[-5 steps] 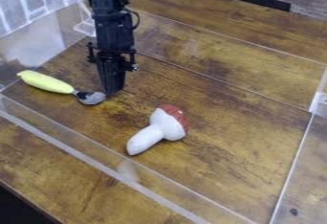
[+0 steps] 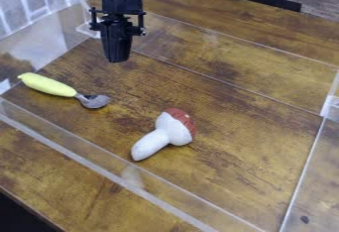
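Observation:
My gripper (image 2: 117, 54) hangs in the upper left, pointing down, raised over the wooden surface. Its dark fingers are small in view, and how far apart they stand is unclear. A spoon with a yellow handle (image 2: 51, 86) and a metal head (image 2: 93, 101) lies below it at the left. A toy mushroom with a white stem (image 2: 154, 143) and red cap (image 2: 183, 122) lies on its side near the lower middle.
Low transparent borders (image 2: 133, 176) edge the wooden workspace (image 2: 245, 117). The centre and right of the surface are clear. A pale mesh wall (image 2: 27, 3) stands at the back left.
My gripper has risen from near the spoon's head, moving up and away toward the back. The spoon and mushroom look unmoved.

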